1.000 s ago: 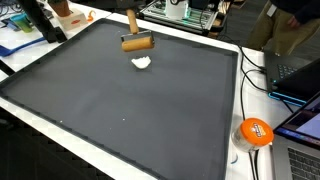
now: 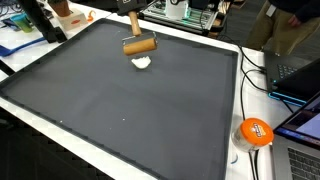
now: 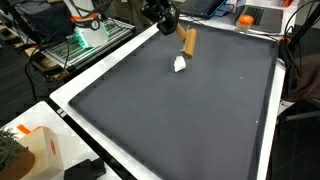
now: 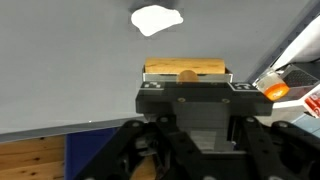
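Note:
A wooden tool that looks like a small roller (image 2: pixel 139 46) hangs near the far edge of the dark grey board (image 2: pixel 120 105). Its upright handle (image 3: pixel 182 33) runs into my gripper, which is shut on it. In the wrist view the wooden head (image 4: pixel 205 66) lies crosswise just beyond the fingers. From exterior view 1 only the lower end of the arm shows, at the top edge. A small white piece (image 2: pixel 141 63) lies on the board just in front of the roller, apart from it. Whether the roller touches the board I cannot tell.
An orange-topped container (image 2: pixel 254 133) stands beside the board's right edge, near a laptop (image 2: pixel 296 160) and cables. A cardboard box (image 3: pixel 37 153) sits by the board's opposite side in exterior view 2. Most of the board is bare.
The roller has shifted very slightly downward in exterior view 1, toward the white piece. The white piece has stayed where it was.

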